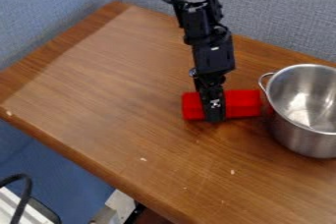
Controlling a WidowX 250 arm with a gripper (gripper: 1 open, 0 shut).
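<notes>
A red rectangular block (241,104) lies horizontally on the wooden table, just left of a steel pot (308,110). My gripper (211,108) is down over the red object's left part, shut on it, with the fingertips partly dark against it. The red object's right end reaches the pot, where the pot hides it or meets it; I cannot tell which.
The wooden table (98,100) is clear to the left and in front. Grey-blue padded walls stand behind and to the left. The pot takes up the right edge, its handle toward the red object. A dark cable hangs at the bottom left, off the table.
</notes>
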